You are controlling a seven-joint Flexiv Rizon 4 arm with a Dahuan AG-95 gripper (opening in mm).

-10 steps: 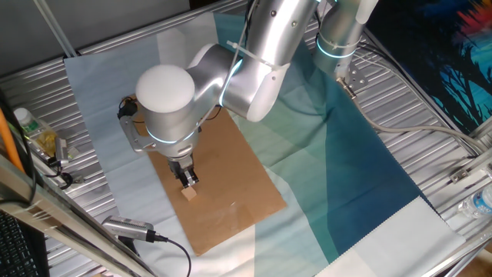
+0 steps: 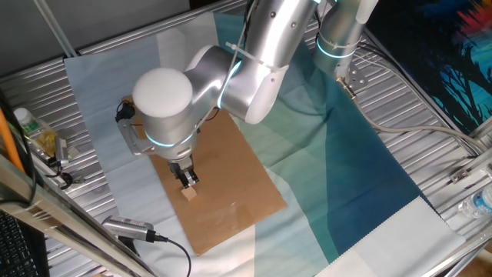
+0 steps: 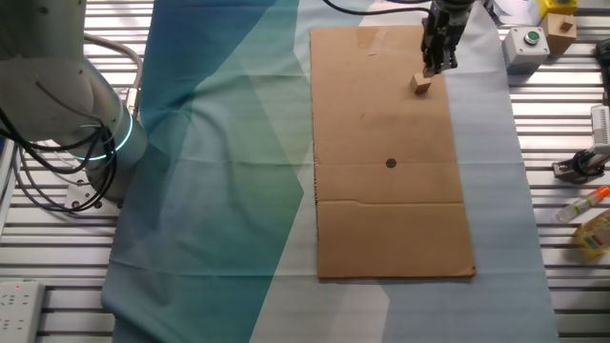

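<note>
A small wooden block [image 2: 189,194] rests on the brown cardboard sheet [image 2: 238,188] near its edge in exterior view 1. Right at the block, my gripper [image 2: 188,181] points downward, its dark fingers close to the block's edge. In exterior view 2 the gripper [image 3: 435,70] comes in from the top, and the block [image 3: 420,84] shows just beside and below the fingertips. Whether they touch the block is unclear, and the gap between the fingers is too small to make out.
A black dot [image 3: 391,163] marks the bare cardboard. Much of the sheet is free. Beyond the cloth's edge stand a grey button box [image 3: 526,48], another wooden block [image 3: 566,25] and a bottle [image 3: 596,233]. A silver cylindrical device [image 2: 127,228] with a cable sits near the cardboard.
The arm's white-capped wrist has shifted slightly to the left and down in exterior view 1. The fingertips and the block look almost unmoved.
</note>
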